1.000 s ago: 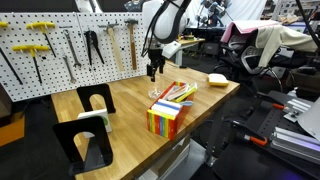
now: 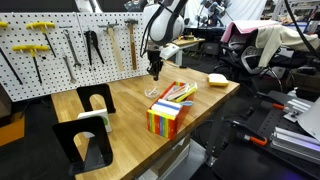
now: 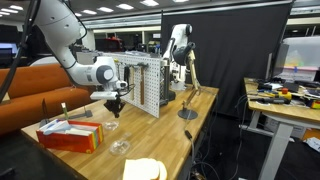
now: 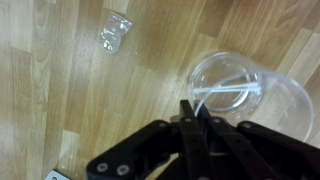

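My gripper [image 2: 155, 75] hangs above the wooden table in exterior view 1; it also shows in exterior view 2 as a dark gripper [image 3: 126, 88] below the white arm. The wrist view puts the black gripper over the near side of a clear round cup [image 4: 280, 105], with a thin white piece [image 4: 232, 88] seen within its outline. Whether the fingers touch that piece is unclear, and their gap is hard to make out. A small clear object [image 4: 115, 32] lies apart on the table, up and to the left.
A red-rimmed box [image 2: 163, 119] with colourful contents stands near the table's front edge. Black bookend-like stands [image 2: 84, 145] occupy the left. A pegboard [image 2: 60, 52] with tools lines the back. Bare wood [image 3: 165, 135] lies right of the clear items in exterior view 2.
The arm has stayed in about the same place in exterior view 1, and my gripper has lowered slightly. The box and the stands have not moved.
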